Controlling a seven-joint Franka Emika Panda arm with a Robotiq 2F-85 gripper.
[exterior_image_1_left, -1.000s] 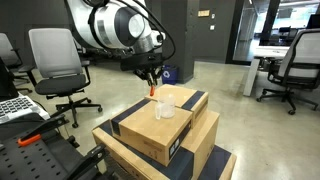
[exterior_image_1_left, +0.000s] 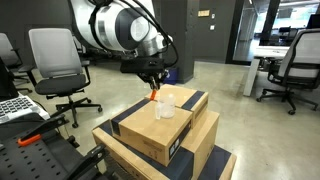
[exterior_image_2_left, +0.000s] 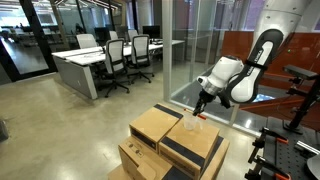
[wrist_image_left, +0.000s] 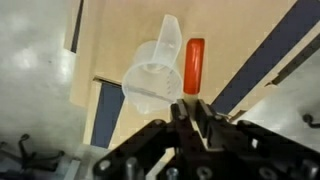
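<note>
An orange-red stick-like object (wrist_image_left: 194, 66) is pinched in my gripper, which is shut on its near end. Beyond the fingertips the stick points away, over a cardboard box top. Beside it in the wrist view, on the left, is a clear cup (wrist_image_left: 150, 82) with its round opening showing; the stick is outside that opening. A translucent piece (wrist_image_left: 169, 38) adjoins the cup, and whether it is a separate thing is unclear. In exterior view 1 the orange object (exterior_image_1_left: 154, 95) hangs just behind and left of the clear cup (exterior_image_1_left: 165, 108).
Several cardboard boxes (exterior_image_1_left: 150, 132) with dark bands form the stepped surface under the cup. Office chairs (exterior_image_1_left: 297, 62) stand on the open floor around. At the lower left is a dark table edge (exterior_image_1_left: 40, 155).
The gripper and orange object have shifted slightly down and right in exterior view 1, closer to the cup. The object looks a little more tilted. The cup and boxes have stayed put.
</note>
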